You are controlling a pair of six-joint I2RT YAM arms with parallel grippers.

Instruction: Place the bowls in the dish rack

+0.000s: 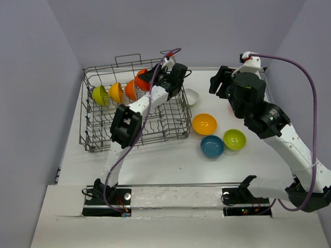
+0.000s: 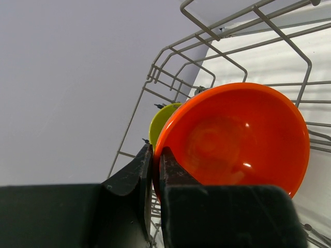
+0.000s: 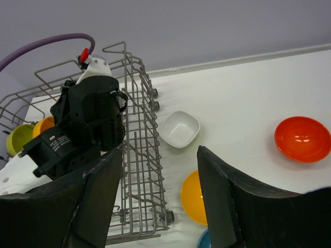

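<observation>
An orange-red bowl is tilted on its side in the back row of the wire dish rack, and my left gripper is shut on its rim. In the top view this bowl is partly covered by the left arm. To its left stand a darker orange bowl, a light orange bowl and a green bowl, all tipped up in the rack. Above the table on the right, my right gripper is open, with nothing between its fingers.
Right of the rack lie a white bowl, an orange bowl, a blue bowl and a green bowl. A red bowl sits farther right. Bare table shows in front of the rack.
</observation>
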